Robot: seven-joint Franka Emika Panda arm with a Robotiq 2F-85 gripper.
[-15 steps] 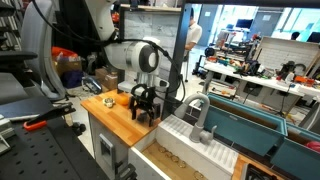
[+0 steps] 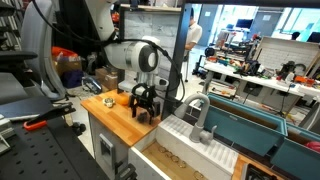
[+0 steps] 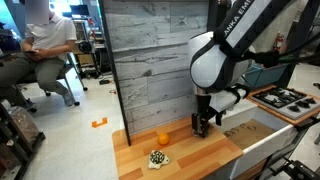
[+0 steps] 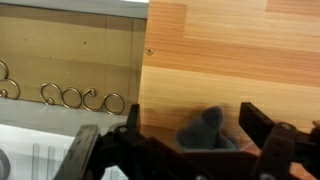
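In the wrist view my gripper stands open over the wooden counter. A dark grey, lumpy object lies on the wood between and below the fingers. What it is cannot be told, and its lower part is cut off by the gripper body. From exterior view 2 the gripper is low over the counter's far right, near the grey wooden wall. Whether the fingers touch the dark object does not show.
An orange ball and a pale patterned item sit on the counter. Beside it are an open drawer with curly metal hooks and a sink with a grey faucet. The counter's front right is clear.
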